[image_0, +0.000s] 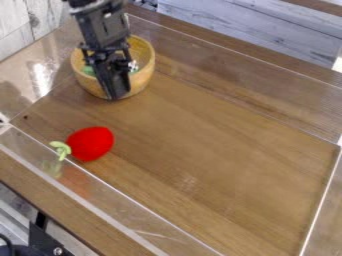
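My gripper (118, 78) hangs from the top left over a wooden bowl (140, 62), its black-and-silver body in front of the bowl and hiding much of its inside. Its fingertips are hard to make out against the bowl. Something pale green shows inside the bowl behind the gripper. A red object (91, 143) with a small pale green tip, like a toy vegetable, lies on the wooden table (227, 160) in front of the bowl, toward the lower left.
Clear plastic walls (120, 222) edge the table at front, back and sides. The middle and right of the tabletop are clear.
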